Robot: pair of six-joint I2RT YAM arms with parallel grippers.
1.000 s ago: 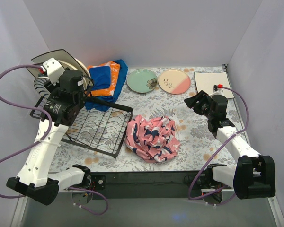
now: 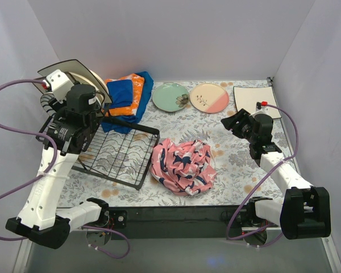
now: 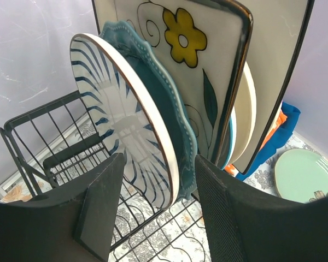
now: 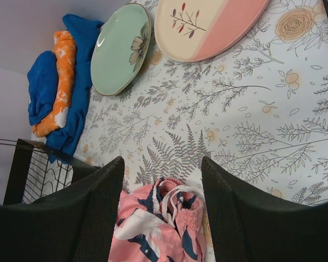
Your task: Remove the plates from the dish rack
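The black wire dish rack [image 2: 136, 160] holds plates in its back left part. In the left wrist view a striped white plate [image 3: 131, 131] stands in front, then a teal scalloped plate [image 3: 172, 114] and a square flower plate [image 3: 218, 49]. My left gripper is at the striped plate's lower rim, fingers apart on either side of the lower edges. My right gripper is open above the table at right, nothing between its fingers. A green plate [image 2: 170, 98] and a pink-cream plate [image 2: 209, 98] lie flat at the back.
A crumpled pink cloth [image 2: 182, 168] lies right of the rack. Folded blue and orange cloths [image 2: 136, 94] sit behind it, and a white square board [image 2: 251, 96] lies at back right. The middle right of the table is clear.
My left arm has shifted slightly to the left at the rack's plates. The right arm and the plates on the table have not visibly moved.
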